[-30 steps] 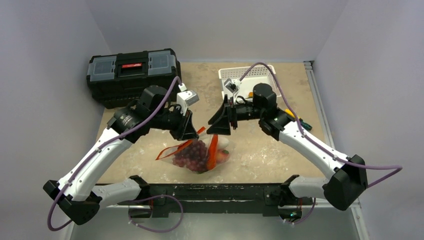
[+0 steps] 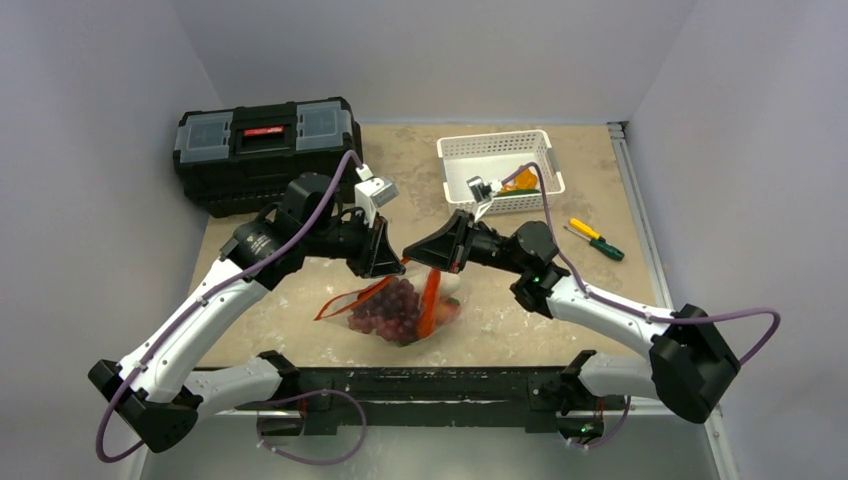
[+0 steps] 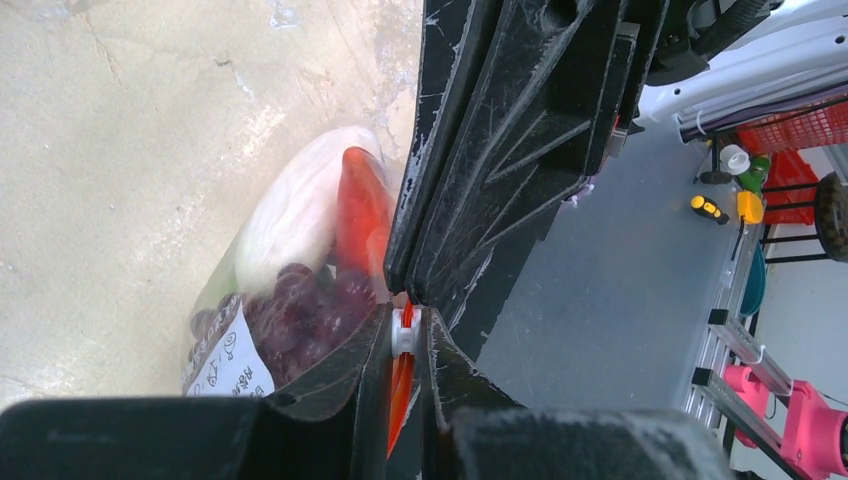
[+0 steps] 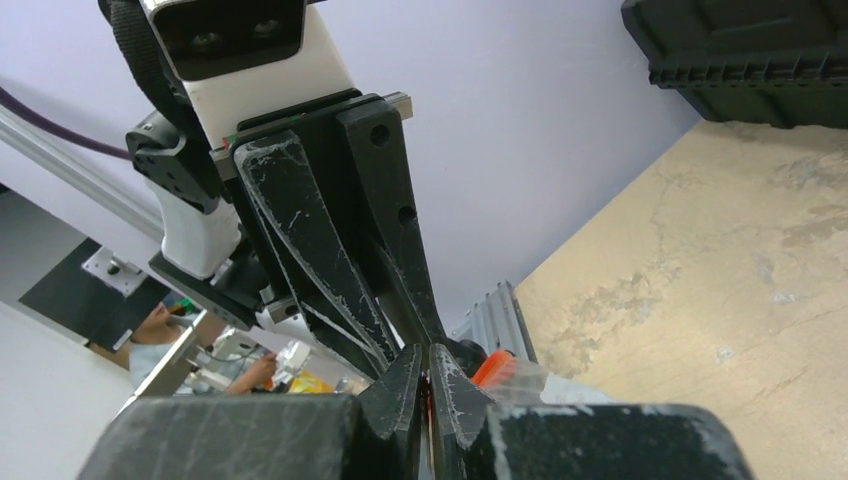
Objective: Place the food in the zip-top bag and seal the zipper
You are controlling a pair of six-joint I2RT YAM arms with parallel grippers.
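The zip bag (image 2: 390, 312) lies on the front of the worktop, holding grapes (image 3: 305, 330), a white vegetable (image 3: 285, 210) and a red item (image 3: 360, 205). Its orange zipper runs along the upper side. My left gripper (image 2: 390, 268) is shut on the white slider and zipper (image 3: 405, 335). My right gripper (image 2: 410, 258) is just right of it at the zipper's end, its fingers close together on the orange strip (image 4: 493, 368); whether they grip it firmly is hard to tell.
A black toolbox (image 2: 265, 150) stands back left. A white basket (image 2: 500, 143) with food pieces is back right. Screwdrivers (image 2: 600, 245) lie at the right. Bare worktop (image 2: 520, 330) shows right of the bag.
My right gripper has come down and left to the zipper beside the left gripper, its fingers drawing closer together. My left gripper has barely moved.
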